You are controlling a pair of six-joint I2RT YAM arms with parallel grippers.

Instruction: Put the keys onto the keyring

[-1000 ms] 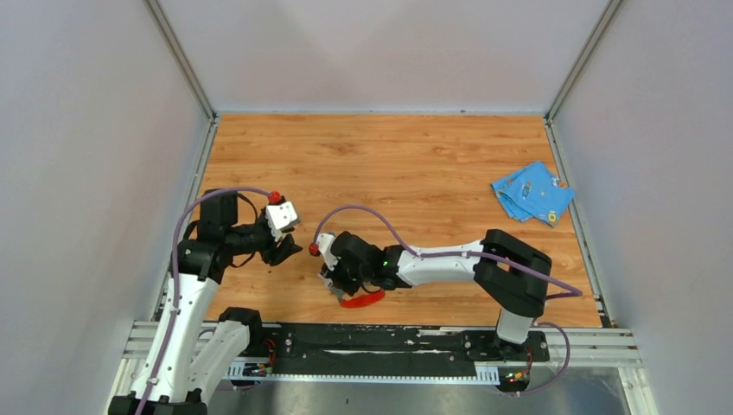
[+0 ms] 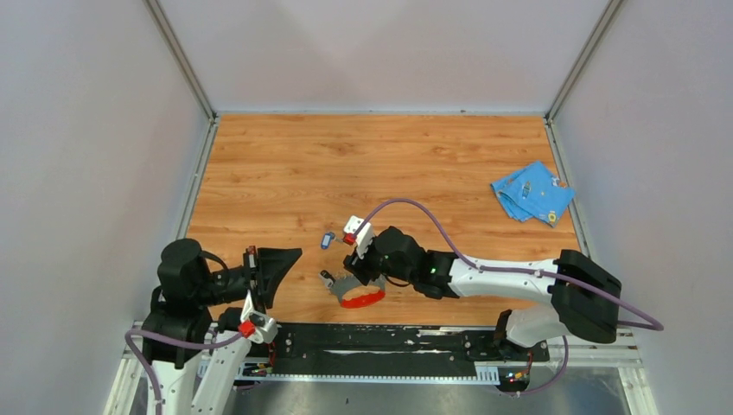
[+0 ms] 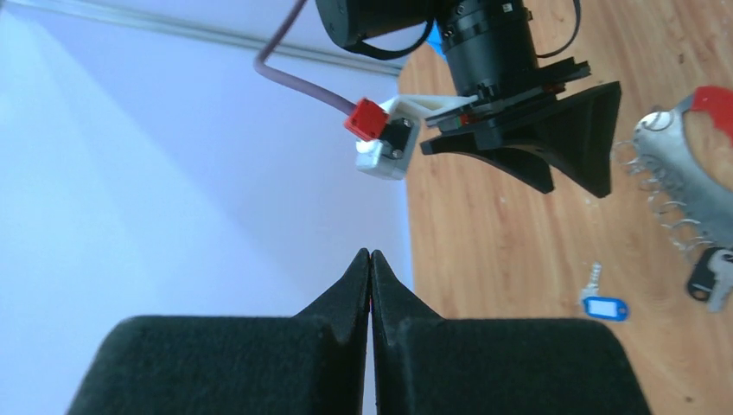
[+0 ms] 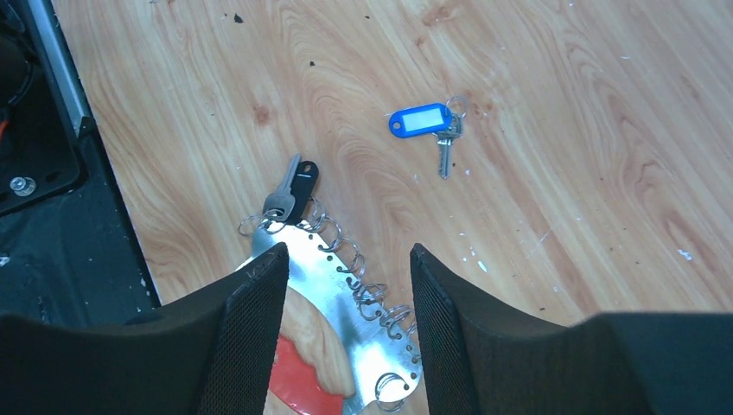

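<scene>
A blue tag (image 4: 419,121) with a silver key (image 4: 445,156) and small ring lies on the table. Lower left, a silver key (image 4: 281,199) and black tag (image 4: 302,182) lie at the end of a steel plate (image 4: 311,268) with spiral rings and a red-edged part (image 4: 302,380). My left gripper, at the top view's lower left, is shut with nothing visible between its fingers. My right gripper is open and empty above the plate, seen from the side in the left wrist view.
A folded blue cloth (image 2: 529,192) lies at the right. The back of the wooden table (image 2: 372,147) is clear. Walls border the sides and back, with a dark rail along the front edge.
My left arm has drawn down toward the front and turned. My right gripper has moved right and back, uncovering the keys and plate in the top view.
</scene>
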